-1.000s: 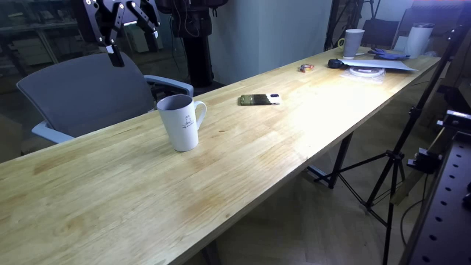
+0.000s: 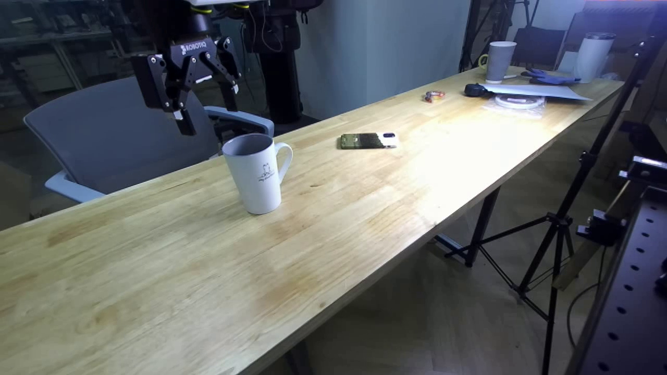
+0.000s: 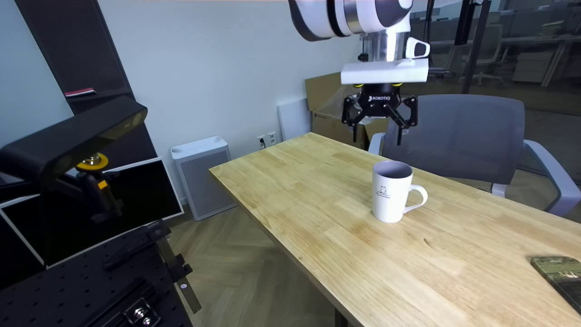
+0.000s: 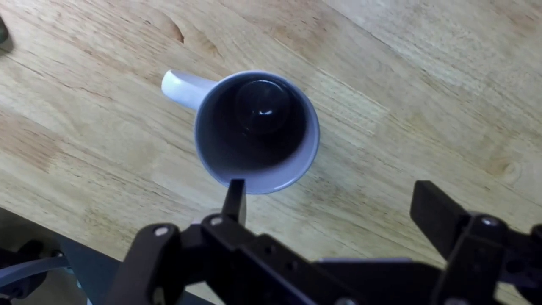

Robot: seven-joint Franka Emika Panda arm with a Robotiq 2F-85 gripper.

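Note:
A white mug (image 2: 257,184) with a grey inside and a small dark print stands upright on the wooden table. Its handle points toward the phone side. My gripper (image 2: 212,116) hangs open above and behind it, nothing between its fingers. In exterior view 2 the gripper (image 3: 376,139) is higher than the mug (image 3: 386,199) and apart from it. From above, the wrist view shows the empty-looking mug (image 4: 259,140) with its rim just ahead of the left finger's tip; the gap of the open gripper lies mostly to the right of the mug.
A phone (image 2: 367,140) lies flat beyond the mug's handle. At the table's far end are a grey cup (image 2: 500,62), a white tumbler (image 2: 592,57) and some small items. A chair (image 2: 144,131) stands close behind the table. The near tabletop (image 2: 156,287) is clear.
Compared with a second ago, my gripper has come down and a little to the right in exterior view 1, nearer the mug. It has stayed open, and the mug has not moved.

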